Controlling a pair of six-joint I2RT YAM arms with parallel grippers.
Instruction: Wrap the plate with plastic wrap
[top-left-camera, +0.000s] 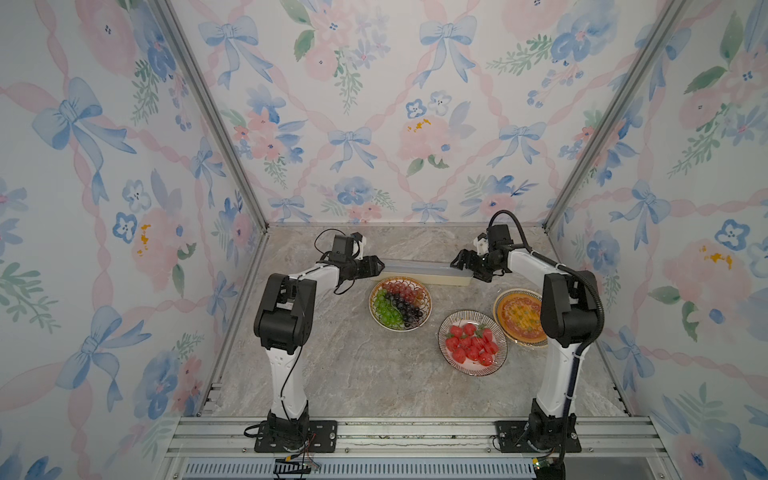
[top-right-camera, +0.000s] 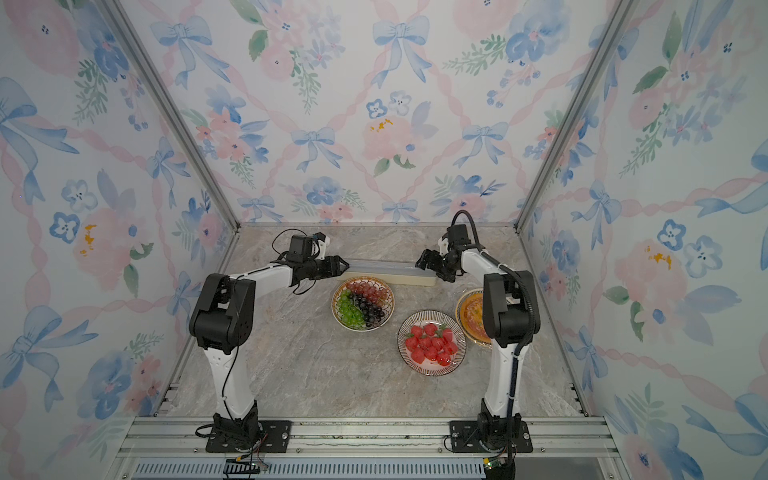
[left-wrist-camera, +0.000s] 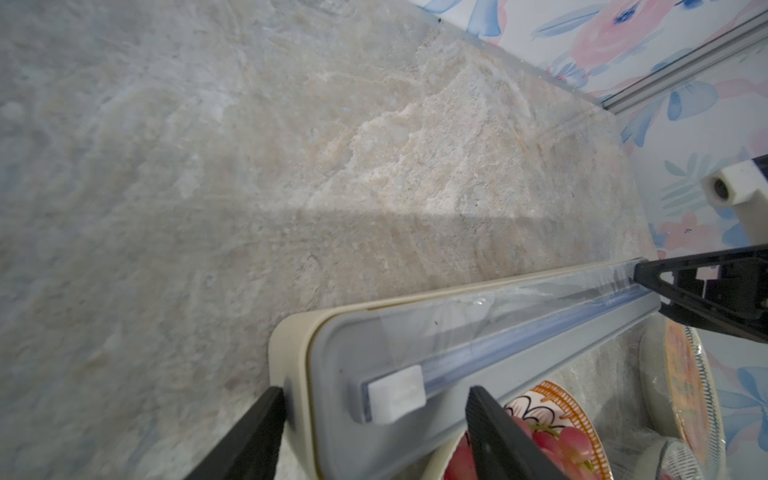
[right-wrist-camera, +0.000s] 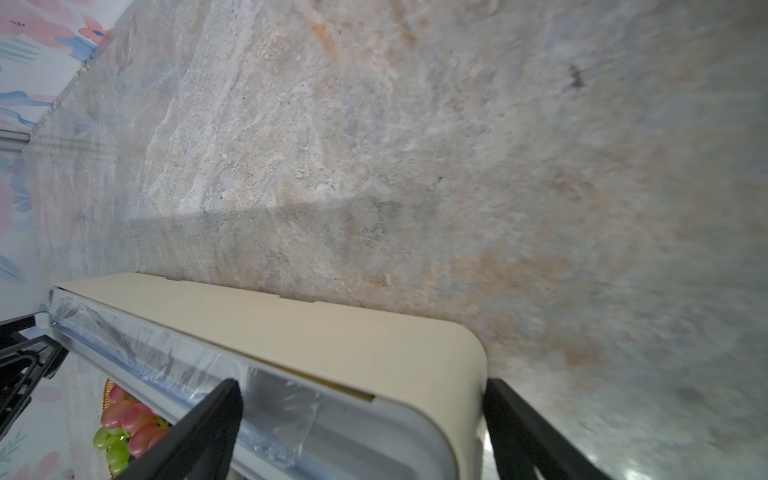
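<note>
A long cream plastic-wrap dispenser (top-left-camera: 436, 278) with a clear top lies at the back of the table, behind the plate of grapes (top-left-camera: 400, 304). My left gripper is open around the dispenser's left end, as the left wrist view shows. At its right end my right gripper also stands open, with the end between its fingers. A plate of strawberries (top-left-camera: 472, 342) is at front centre-right, and a plate with a pizza-like round food (top-left-camera: 520, 316) is to its right, partly hidden by the right arm in the top right view.
The marble table (top-left-camera: 336, 368) is clear at front left and centre. Floral walls enclose the back and sides, with metal rails at the corners and along the front edge.
</note>
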